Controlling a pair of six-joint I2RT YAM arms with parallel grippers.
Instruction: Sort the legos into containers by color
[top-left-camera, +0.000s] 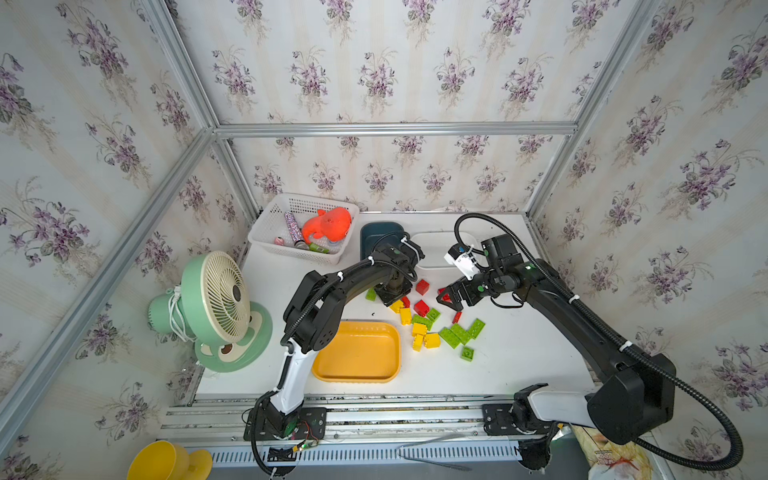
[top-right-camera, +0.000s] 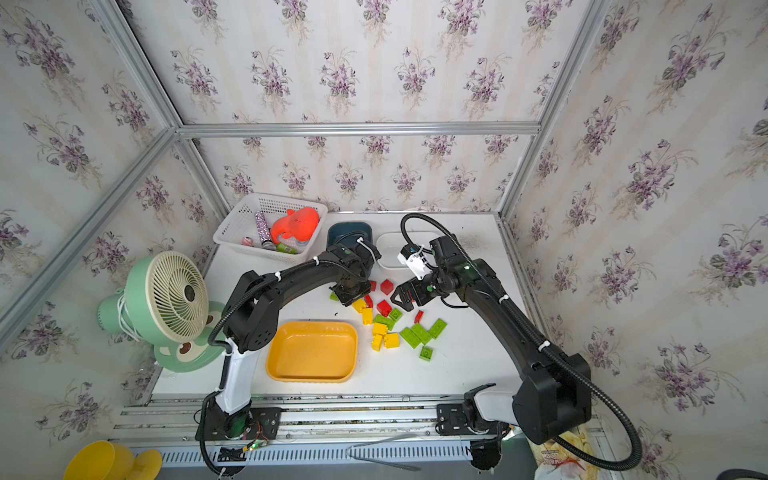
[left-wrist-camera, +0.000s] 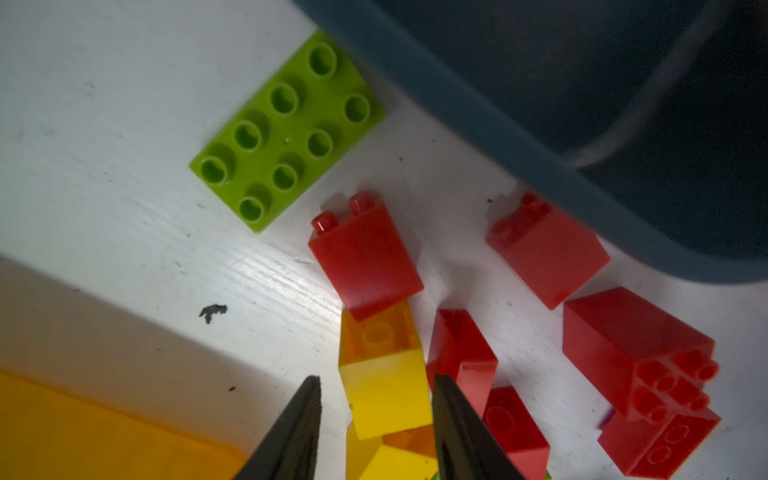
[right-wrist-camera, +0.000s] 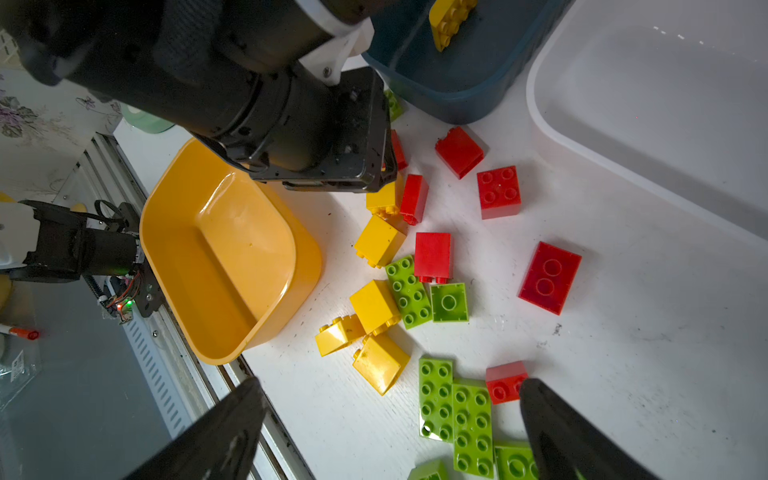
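Loose red, yellow and green bricks cover the middle of the table. My left gripper is open, low over a yellow brick (left-wrist-camera: 384, 392) with red bricks (left-wrist-camera: 364, 256) around it; a green plate (left-wrist-camera: 284, 136) lies nearby. A dark blue container (right-wrist-camera: 448, 76) holds a yellow piece (right-wrist-camera: 448, 20). The orange tray (top-left-camera: 356, 372) sits at the front, the white tray (right-wrist-camera: 640, 112) at the back. My right gripper hangs open above the bricks at the right, nothing between its fingers.
A white basket (top-right-camera: 236, 224) with toys stands at the back left, and a green fan (top-left-camera: 216, 304) at the left edge. The table's front right has some free room.
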